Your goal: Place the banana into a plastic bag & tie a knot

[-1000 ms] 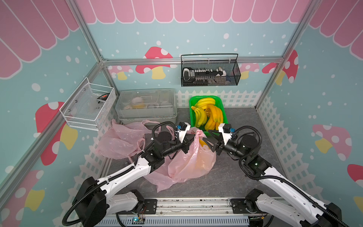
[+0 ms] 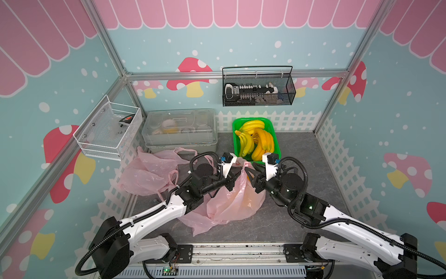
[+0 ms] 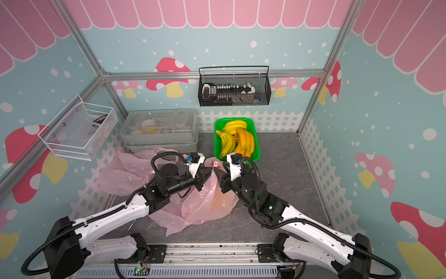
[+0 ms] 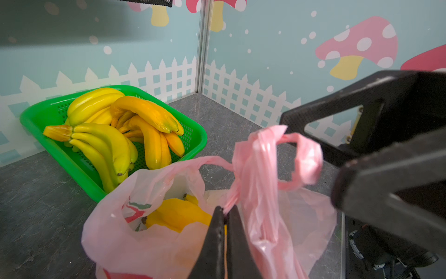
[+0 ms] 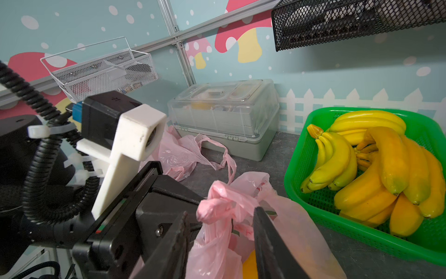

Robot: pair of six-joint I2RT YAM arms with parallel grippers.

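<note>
A pink plastic bag [image 4: 134, 227] stands partly open in the left wrist view, with a yellow banana [image 4: 178, 214] inside it. Thin pink plastic runs to the tips of my left gripper, which is shut on the bag near its bunched handle [image 4: 262, 181]. From the right, my right gripper is open, its fingers on either side of the twisted handle [image 5: 218, 204] in the right wrist view. A visible gap separates the fingers. The bag's lower part [image 2: 232, 204] spreads over the table beneath both grippers.
A green basket [image 2: 276, 139] of bananas stands just behind the bag. More pink bags [image 2: 148, 174] lie at the left, in front of a clear-lidded box [image 2: 181, 123]. Bare table [image 2: 306, 153] shows at the right.
My right gripper has moved left and turned, closing in on the bag's handle. The left arm and the bag have barely moved.
</note>
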